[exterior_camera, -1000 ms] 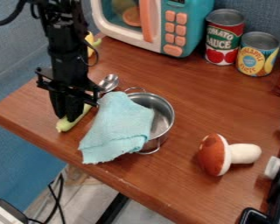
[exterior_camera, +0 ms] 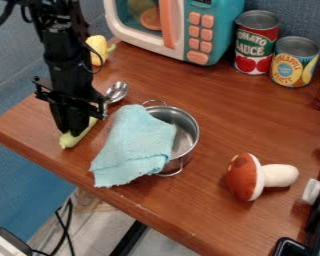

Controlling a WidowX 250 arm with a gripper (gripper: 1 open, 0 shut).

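The black robot gripper point(exterior_camera: 72, 118) hangs low at the table's left side, over a pale yellow-green object point(exterior_camera: 75, 135), maybe corn or a banana, which lies partly hidden beneath it. Whether the fingers close on it cannot be made out. Just right of the gripper lie a metal spoon point(exterior_camera: 116, 92), a light blue cloth point(exterior_camera: 131, 150) and a steel pot point(exterior_camera: 183, 138), with the cloth draped over the pot's left side.
A toy microwave point(exterior_camera: 179, 22), a tomato can point(exterior_camera: 255, 43) and a yellow can point(exterior_camera: 294, 62) stand along the back. A toy mushroom point(exterior_camera: 256, 176) lies at right, beside a black appliance point(exterior_camera: 314, 225). The wooden table's point(exterior_camera: 190, 210) front is clear.
The gripper has shifted very slightly to the left over the last second, and the yellow-green object and the spoon have shifted with it; the other objects look unchanged.
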